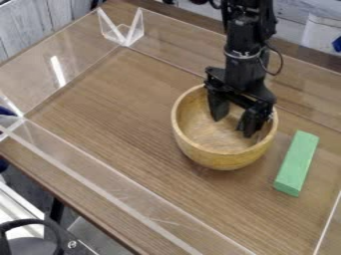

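Note:
My black gripper reaches down from the top into a tan, round wooden bowl, its open fingers low inside, the right one near the bowl's right inner wall. Whether anything lies between or under them is hard to see. A green rectangular block lies on the table just right of the bowl.
The wooden table is largely clear on the left and front. A clear plastic V-shaped piece stands at the back left. A dark object is at the bottom-left corner, off the table's edge.

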